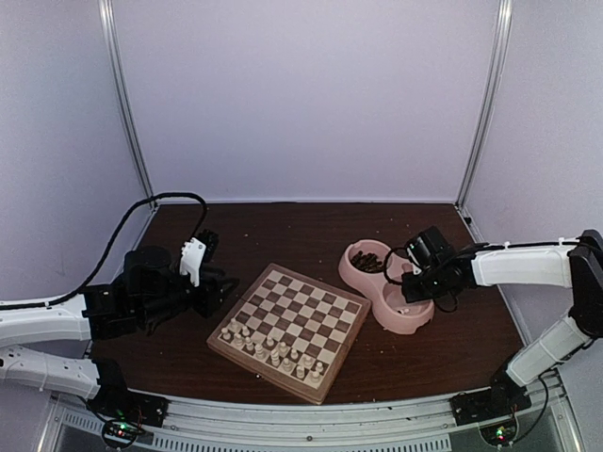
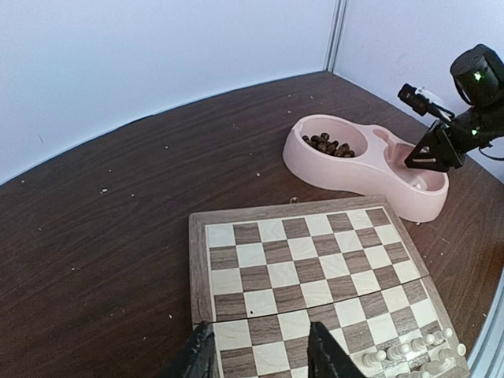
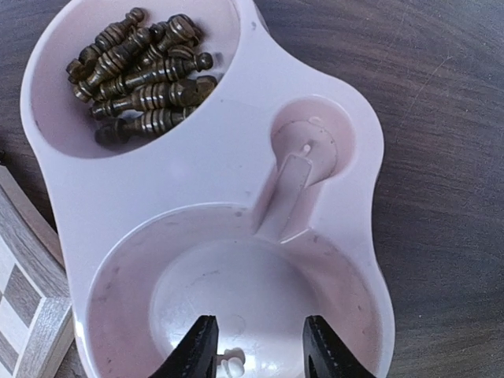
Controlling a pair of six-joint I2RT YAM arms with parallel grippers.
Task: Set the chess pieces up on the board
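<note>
The chessboard [image 1: 299,320] lies at an angle on the table, with white pieces [image 1: 277,356] standing in rows along its near side. A pink two-bowl dish [image 3: 339,87] is to the board's right; its far bowl holds a heap of dark pieces [image 3: 150,75]. One small white piece [image 3: 232,366] shows in the near bowl, beside the left finger in the right wrist view. My right gripper is open above that bowl, with nothing gripped. Beyond the board's left side, my left gripper hangs open and empty.
The dark table [image 1: 273,226] is clear behind the board and the dish. Pale walls [image 1: 311,113] close off the back and both sides. The dish's pink rim [image 1: 345,273] stands close to the board's right corner.
</note>
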